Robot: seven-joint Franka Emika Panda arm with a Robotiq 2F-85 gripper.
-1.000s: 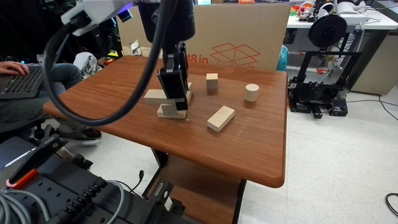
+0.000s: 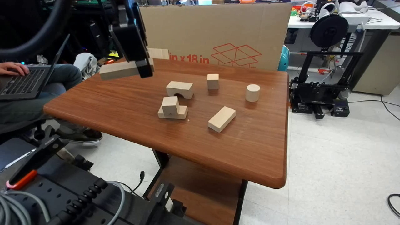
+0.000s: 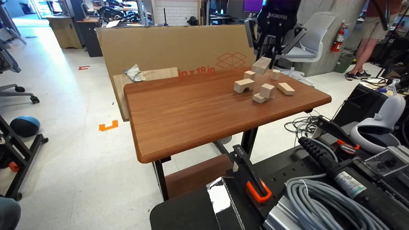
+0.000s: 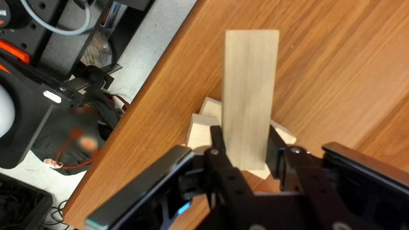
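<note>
A long pale wooden block (image 4: 250, 88) is pinched between the two black fingers of my gripper, its far end sticking out ahead of them. In exterior view 1 the gripper (image 2: 145, 67) and this block (image 2: 119, 70) are up in the air, left of the other blocks. Exterior view 2 has the held block (image 3: 261, 65) tilted, clear of the tabletop. Below, a small cube (image 2: 171, 105) rests on a flat block (image 2: 182, 113). Behind that pair stands an arch block (image 2: 180, 89). The wrist view shows the pair partly hidden under the held block.
Loose on the brown table (image 2: 258, 150) are another cube (image 2: 212, 81), a cylinder (image 2: 252, 93) and a rectangular block (image 2: 222, 119). A cardboard sheet (image 3: 172, 48) stands behind the table. In exterior view 2 the table's left half is bare.
In exterior view 1 the gripper has risen and gone left with the long block, from close above the cube and flat block. Those two and the other blocks stayed put.
</note>
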